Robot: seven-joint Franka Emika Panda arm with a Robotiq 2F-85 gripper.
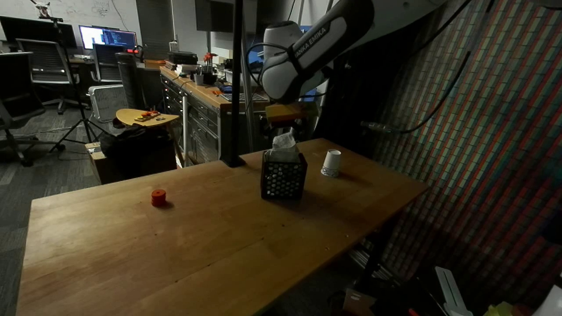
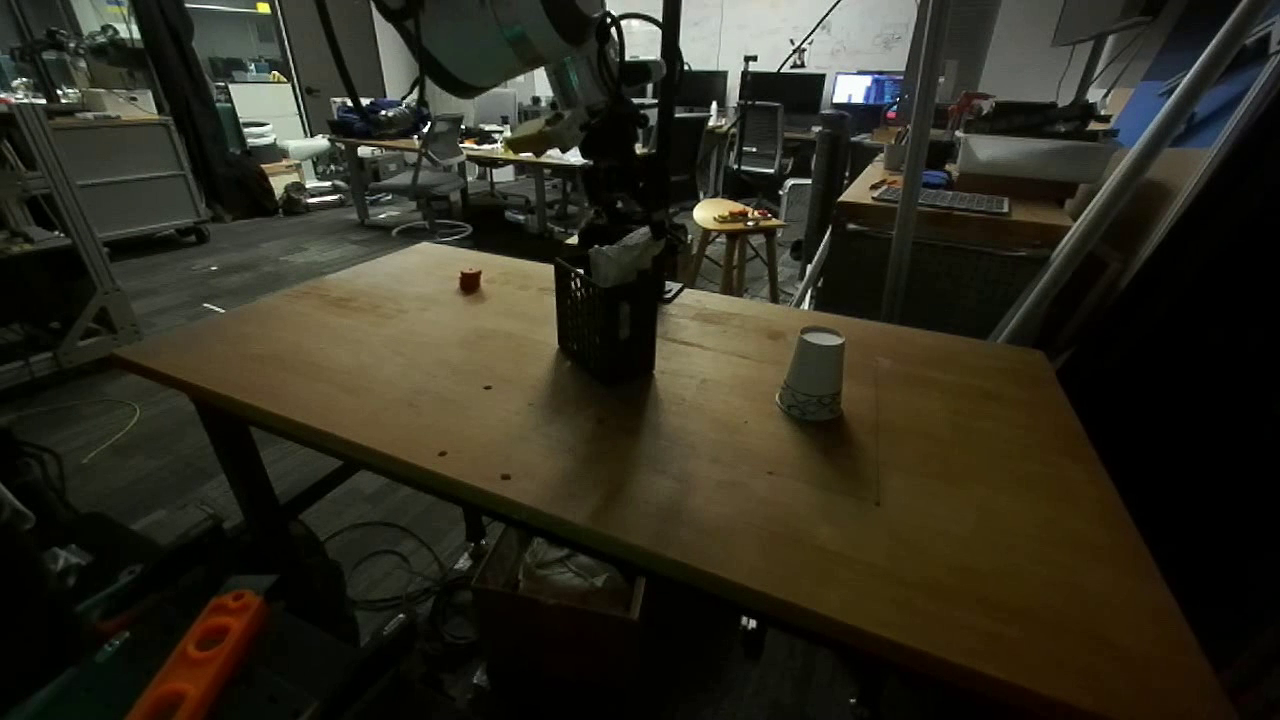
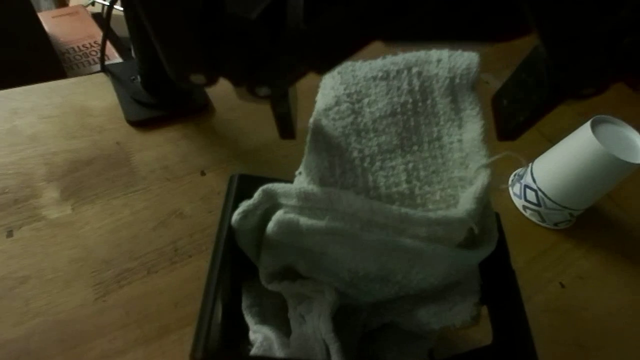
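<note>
A pale cloth [image 3: 396, 132] is bunched in a black perforated basket [image 1: 282, 180], and one end of it stands up above the rim. My gripper is open in the wrist view, its two dark fingers [image 3: 283, 113] apart on either side of the raised cloth end, touching neither side that I can see. In exterior view 1 the gripper [image 1: 284, 131] is just above the cloth [image 1: 285, 147], dark against a dark background. From the second exterior view, the basket [image 2: 606, 318] stands upright with the cloth [image 2: 624, 257] sticking out on top.
An upside-down paper cup [image 1: 331, 163] stands to the right of the basket. Stacked orange-red discs [image 1: 158, 198] sit at the left of the table [image 1: 158, 253]. A black post [image 1: 232, 158] rises at the table's far edge. The front and left of the tabletop are mostly clear.
</note>
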